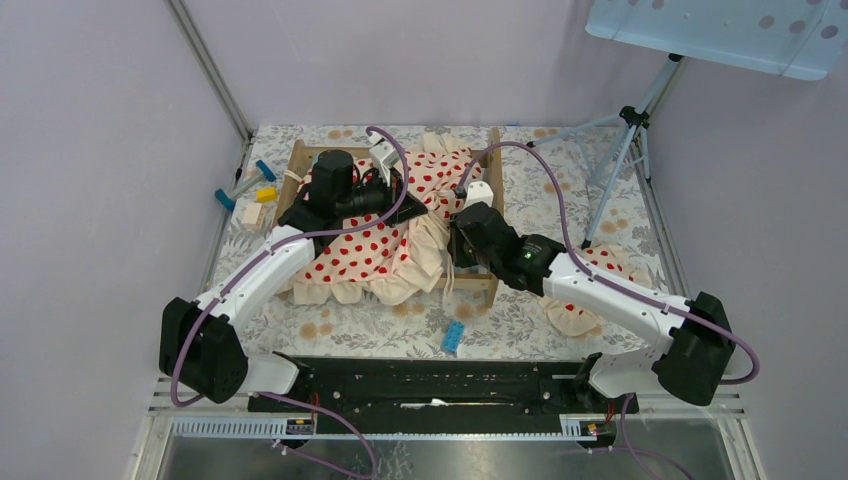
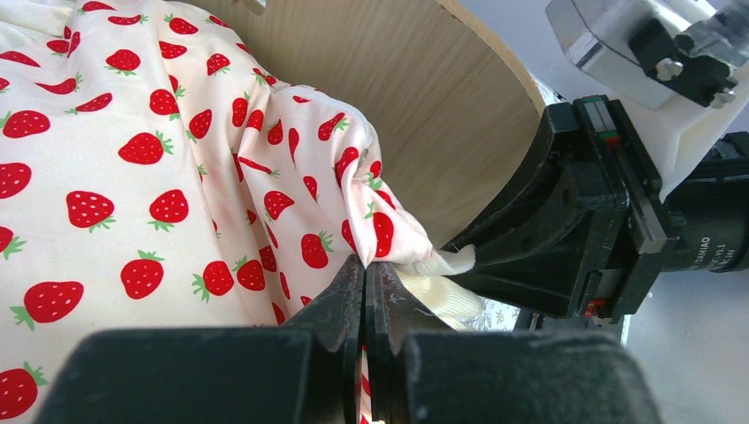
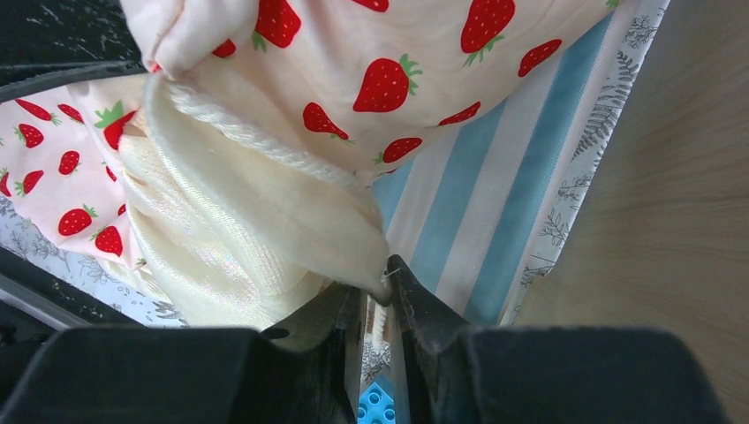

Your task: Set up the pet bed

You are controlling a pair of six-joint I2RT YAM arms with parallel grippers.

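A strawberry-print cover [image 1: 355, 262] with cream ruffles lies bunched over the wooden bed frame [image 1: 494, 285]. My left gripper is shut at a fold of this fabric; whether cloth is between its fingertips is hidden. At the frame's right side, my right gripper is shut on the edge of a cream fabric band [image 3: 291, 221] with a cord along it. Beneath the cover, blue-and-white striped fabric [image 3: 468, 203] shows beside the wooden panel [image 3: 654, 247].
A blue brick [image 1: 453, 336] lies in front of the frame. Small blue and yellow pieces [image 1: 265, 194] lie at left. A strawberry-print piece [image 1: 570, 315] lies at right, near a light-blue stand [image 1: 600, 205].
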